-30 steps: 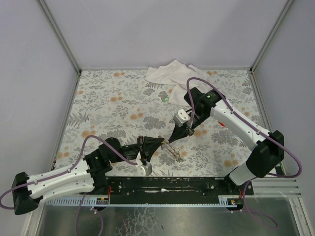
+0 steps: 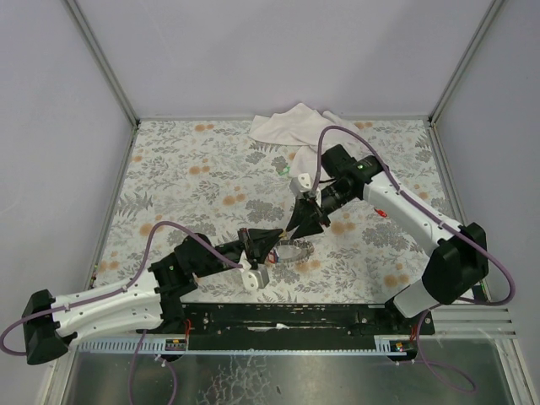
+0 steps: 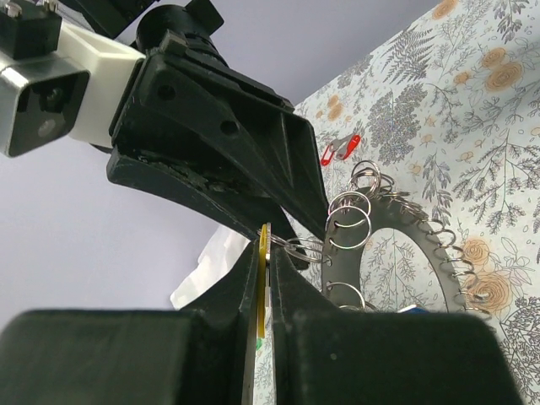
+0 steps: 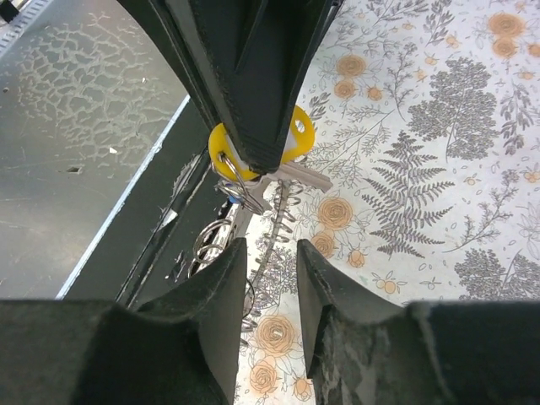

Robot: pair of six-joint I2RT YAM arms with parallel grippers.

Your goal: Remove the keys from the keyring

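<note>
A grey keyring organiser with many metal rings (image 3: 375,236) hangs below the grippers at the middle front. My left gripper (image 2: 275,236) is shut, a thin yellow tag at its tips, edge-on in the left wrist view, with a metal ring through it and keys behind it. My right gripper (image 2: 299,229) is right beside it, fingertips at that ring; in the right wrist view its fingers look slightly apart, in the left wrist view they reach around the rings.
White cloths (image 2: 295,126) lie at the back. A red tool (image 3: 351,146) lies at the right of the table. The rest of the patterned surface is mostly clear.
Both grippers stay close together, having shifted slightly since a second ago. The hanging organiser has swung from slanted to more level beneath them.
</note>
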